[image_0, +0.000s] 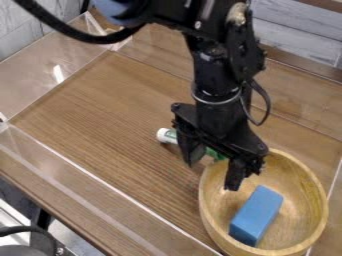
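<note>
My gripper (214, 158) hangs at the centre of the camera view, open, its black fingers over the left rim of a tan round bowl (307, 215). A green and white object (174, 137) lies on the wooden table behind and beside the fingers, partly hidden by them. A blue block (255, 215) rests inside the bowl, toward the front right.
The wooden table (94, 140) is clear to the left. A white wall edge and clear strip run along the upper left and back.
</note>
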